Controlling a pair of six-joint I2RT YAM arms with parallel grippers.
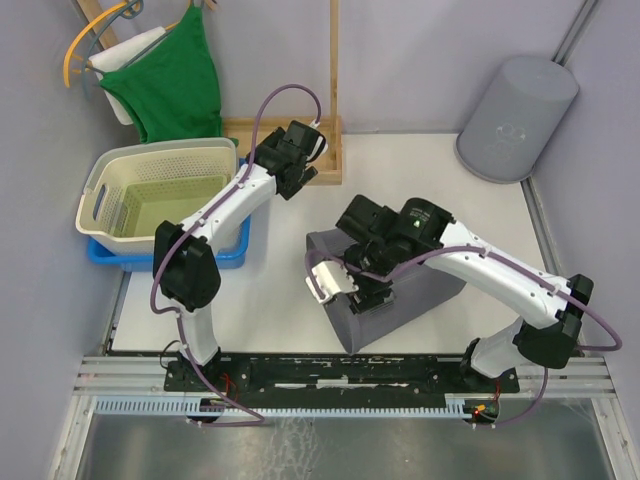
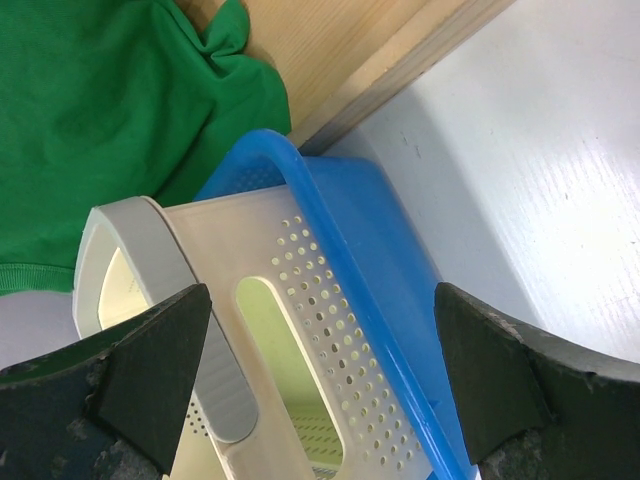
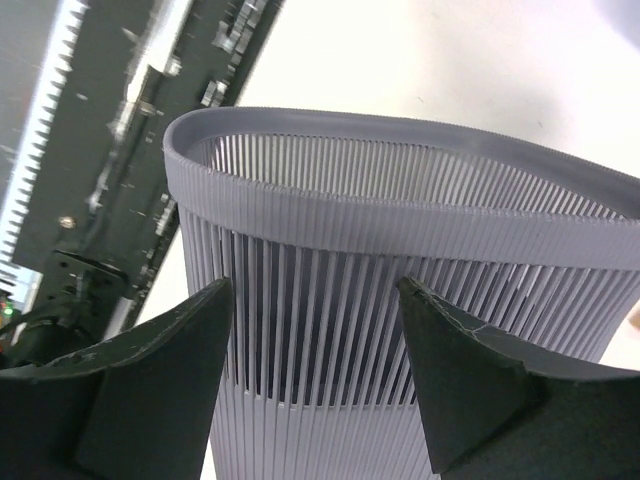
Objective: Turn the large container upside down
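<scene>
The large container is a grey ribbed bin [image 1: 425, 315], lying on its side at the table's front middle with its mouth turned toward the left. My right gripper [image 1: 368, 295] is over its mouth end. In the right wrist view, the bin's rim [image 3: 460, 225] and ribbed wall [image 3: 310, 430] fill the space beyond my right gripper, whose fingers are spread apart. Whether either finger touches the wall I cannot tell. My left gripper is open with nothing held, above the right side of the baskets at the left.
A cream basket [image 1: 90, 205] sits inside a blue one [image 1: 232, 255] at the left. Behind them are a green cloth [image 1: 180, 85] and a wooden stand [image 1: 330, 165]. Another grey bin [image 1: 515, 115] lies at the back right. White table [image 1: 400, 170] is clear in the back middle.
</scene>
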